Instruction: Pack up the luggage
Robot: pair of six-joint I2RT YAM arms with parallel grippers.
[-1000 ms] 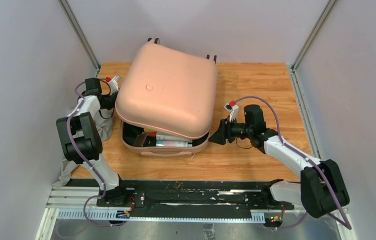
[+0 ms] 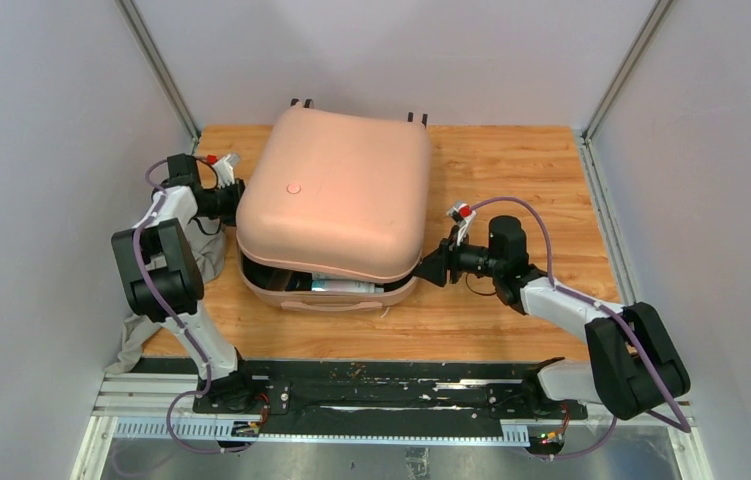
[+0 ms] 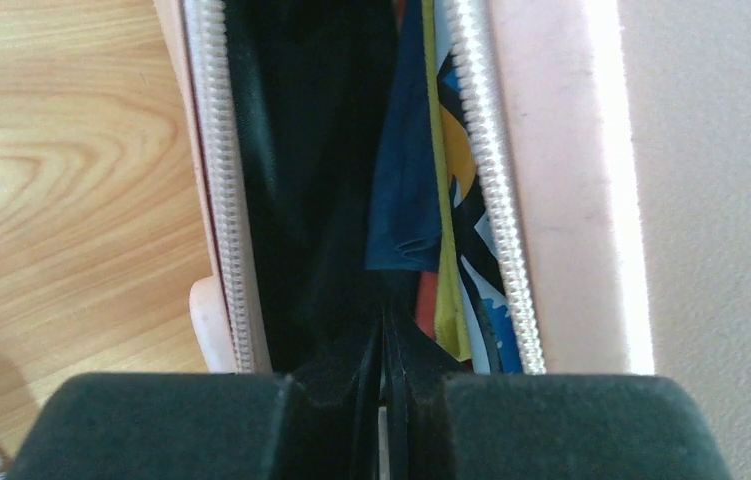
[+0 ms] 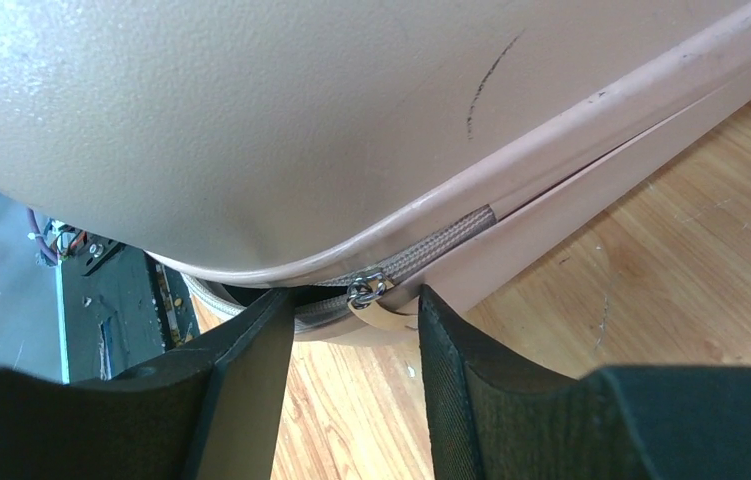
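Observation:
The pink suitcase [image 2: 334,190] has its lid resting partly down, with packed items showing at the front. In the left wrist view, dark cloth [image 3: 403,200] and colourful fabrics lie inside between two zipper edges. My left gripper is at the left side opening, its fingers together; what is between them is hidden. My right gripper is at the front-right corner, fingers part open around the metal zipper pull [image 4: 369,290].
A grey cloth [image 2: 136,340] lies at the left beside the left arm. The wooden table [image 2: 511,160] is bare at the back right and along the front.
The lid has come down, its front edge now lower over the contents. My right gripper has moved slightly left, up to the suitcase corner.

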